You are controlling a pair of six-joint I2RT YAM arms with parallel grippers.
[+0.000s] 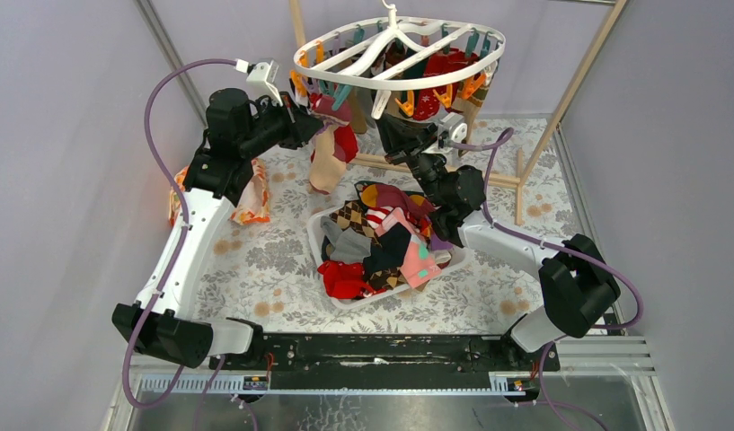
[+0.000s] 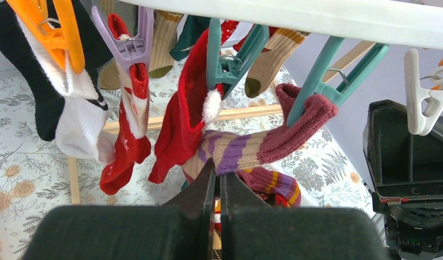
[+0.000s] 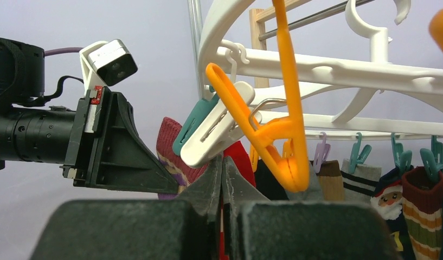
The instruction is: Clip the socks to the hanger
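In the left wrist view my left gripper is shut on a pink, cream and purple striped sock [image 2: 235, 149], whose upper end hangs in a teal clip [image 2: 338, 81] on the white hanger [image 2: 316, 16]. Red Christmas socks [image 2: 129, 146] hang beside it. My right gripper is shut, with nothing seen between its fingers, just below a white clip [image 3: 211, 135] and beside an orange clip [image 3: 284, 162]. In the top view both grippers are under the hanger's front left part.
A white bin [image 1: 313, 242] of loose socks stands on the floral table below the hanger. A wooden frame [image 1: 588, 63] is around the hanger. An orange patterned cloth [image 1: 255, 202] lies at left. The table [image 1: 516, 296] is clear at front right.
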